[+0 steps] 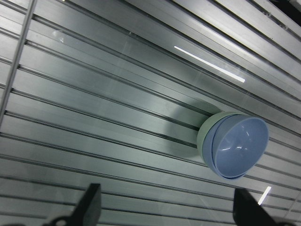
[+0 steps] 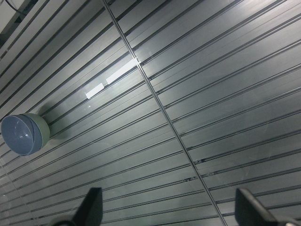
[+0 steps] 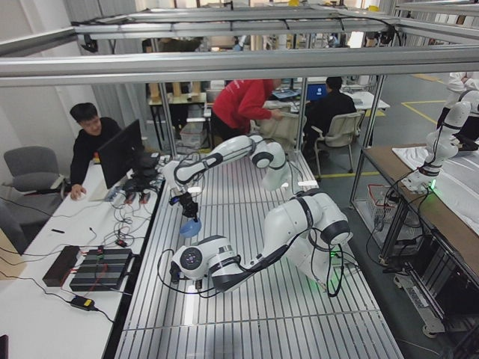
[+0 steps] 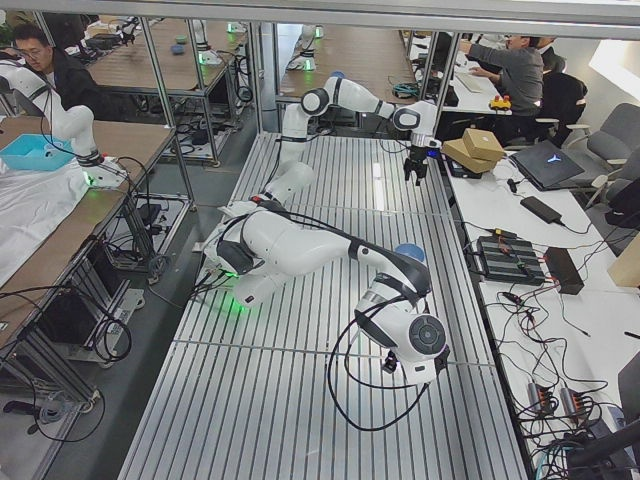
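Two blue bowls [image 1: 240, 148] sit nested in a pale green bowl [image 1: 205, 132] on the slatted metal table [image 1: 94, 117]. The stack also shows at the left edge in the right wrist view. In the left wrist view my left gripper stands open, the bowls ahead of it to the right. In the right wrist view my right gripper is open over bare slats, apart from the bowls. Neither has anything between its fingers.
Side desks hold electronics [image 3: 99, 269], a monitor and cables, with a seated person beside them. The metal table is clear apart from the arms and bowls. Aluminium frame posts surround it.
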